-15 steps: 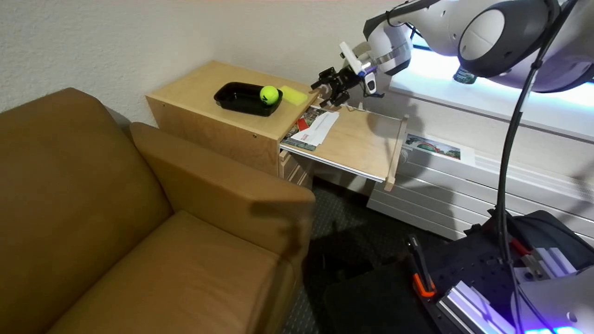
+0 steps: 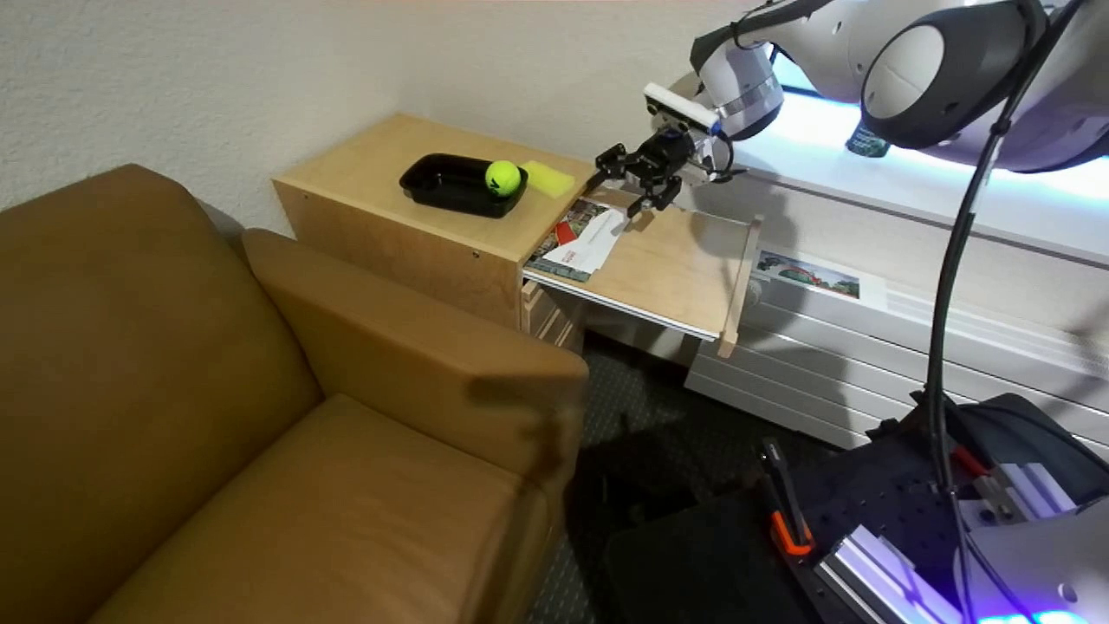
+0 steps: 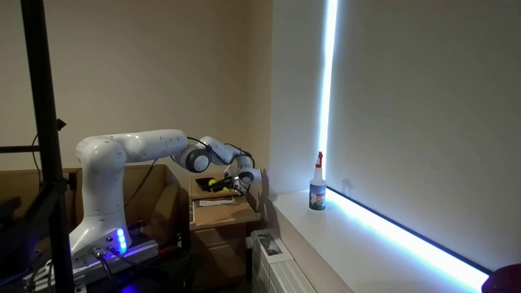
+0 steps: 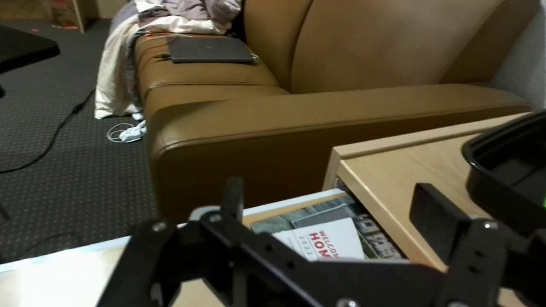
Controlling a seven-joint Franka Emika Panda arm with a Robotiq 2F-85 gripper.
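Observation:
Above the pulled-out drawer [image 2: 686, 260] hangs my gripper [image 2: 621, 187], beside the wooden cabinet top [image 2: 374, 156]. In the wrist view its two black fingers [image 4: 234, 198] stand wide apart, with nothing held between them. Papers [image 2: 593, 237], among them a white leaflet [image 4: 322, 240], lie in the drawer's inner end, below the fingers. On the cabinet a black tray [image 2: 449, 185] holds a yellow-green tennis ball [image 2: 503, 178] at its near end. Next to the tray lies a flat yellow cloth or sponge [image 2: 548, 178].
A brown sofa [image 2: 416, 322] stands against the cabinet's side. Beyond the drawer front is a white radiator [image 2: 800, 354]. A spray bottle [image 3: 317, 188] stands on the windowsill [image 3: 303, 219]. The drawer's outer half is bare.
The gripper has shifted slightly right and down, away from the cabinet top, and its wrist has turned. Ball, tray, yellow piece, papers and drawer look unmoved.

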